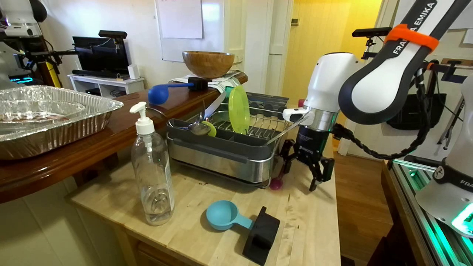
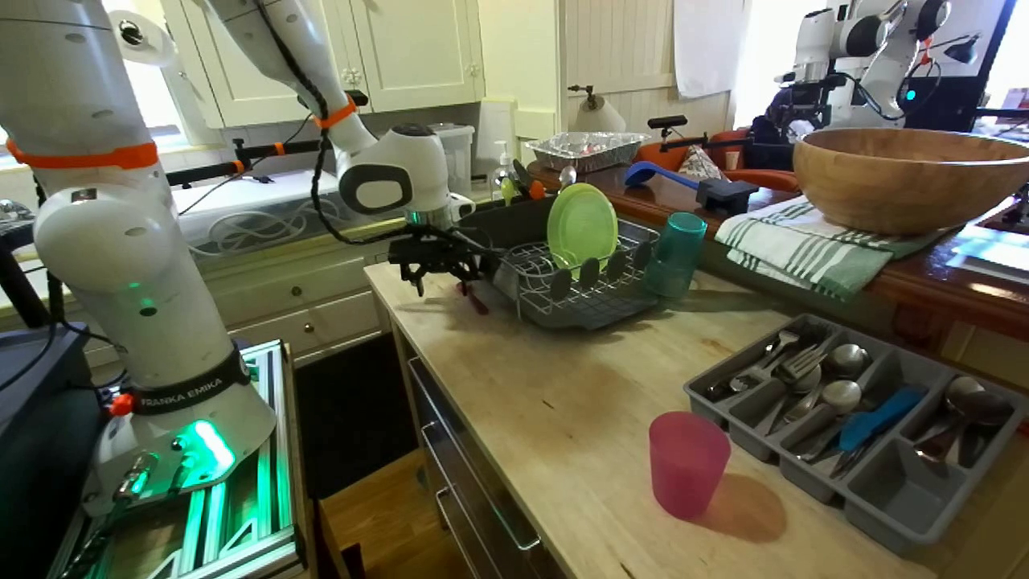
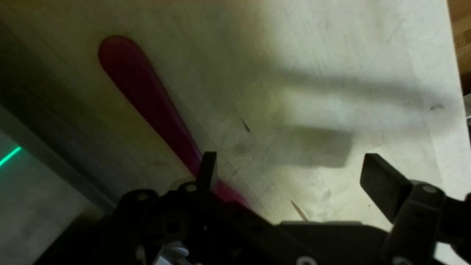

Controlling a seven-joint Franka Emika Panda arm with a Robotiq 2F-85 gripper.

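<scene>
A magenta spoon lies on the wooden counter, close against the right end of the dish rack. Over it hangs my gripper, open and pointing down, with its fingers spread wide. In the wrist view the spoon's handle runs slantwise toward the left finger, which hides part of it. Bare counter shows in the gap between the fingers, and the right finger is well clear of the spoon. From the far side, the gripper sits low beside the rack, and little of the spoon shows.
A green plate and utensils stand in the rack. Nearer lie a teal scoop with a black block and a soap bottle. A pink cup and cutlery tray occupy the counter's other end.
</scene>
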